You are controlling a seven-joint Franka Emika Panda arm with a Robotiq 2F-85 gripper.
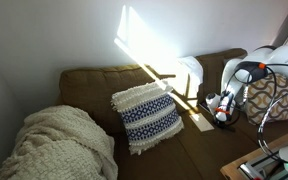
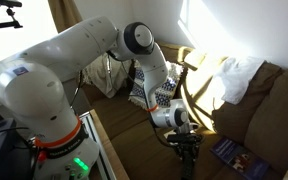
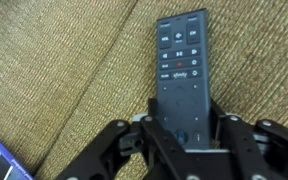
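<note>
A dark grey remote control (image 3: 183,65) with rows of buttons lies lengthwise in the wrist view, over brown ribbed cushion fabric. My gripper is shut on its lower part, with black fingers (image 3: 152,106) along both sides. In exterior view 2 the gripper (image 2: 187,147) points down low at the seat, and the remote's dark shape is hard to separate from it. In exterior view 1 the gripper (image 1: 222,122) is small and at the seat on the right side of the couch. Whether the remote still touches the cushion cannot be told.
A dark-covered book or case (image 2: 239,158) lies close beside the gripper on the seat. A blue-and-white pillow (image 1: 150,119) leans on the backrest, with a bunched cream blanket (image 1: 59,145) at the left end. A wooden table corner (image 1: 234,170) stands in front.
</note>
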